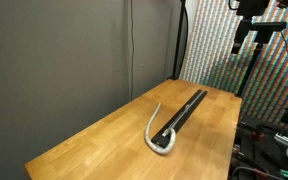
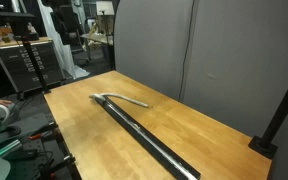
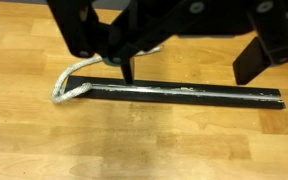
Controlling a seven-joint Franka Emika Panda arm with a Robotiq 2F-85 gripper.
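Note:
A long black channel [image 1: 189, 112] with a pale line down its length lies flat on the wooden table. Off-white rope [image 1: 148, 128] bends round one end of it; a short stretch appears to reach onto the channel, while the longer tail lies loose on the table. The wrist view shows the black channel [image 3: 204, 94] crosswise below the fingers and the rope [image 3: 59, 88] looping at its left end. High above the table's far right side, my gripper [image 1: 248, 48] hangs with its fingers apart, touching nothing. Between its fingers there is only empty space.
Bare wood covers most of the table [image 1: 94, 150]. A grey partition [image 1: 64, 70] stands along one long side, and a black post [image 2: 282, 110] rises at a table corner. Cabinets [image 2: 34, 65] stand in the background.

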